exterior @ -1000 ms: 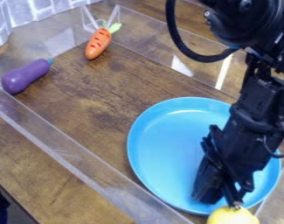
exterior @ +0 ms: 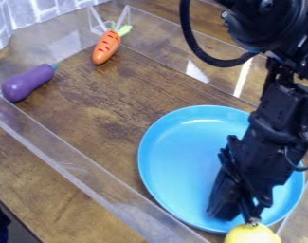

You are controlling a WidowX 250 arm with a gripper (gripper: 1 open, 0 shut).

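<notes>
A black robot gripper [exterior: 239,195] reaches down over a blue plate [exterior: 169,157], its tip low at the plate's front right. It is shut, and nothing shows clearly between its fingers, which are partly dark against each other. A yellow object [exterior: 251,233] lies just at the gripper's tip by the plate's front edge, cut off by the bottom of the view.
A purple eggplant [exterior: 27,84] lies at the left and an orange carrot [exterior: 107,46] at the upper left. Bare wooden surface [exterior: 105,114] lies left of the plate, with clear strips or walls along its edges.
</notes>
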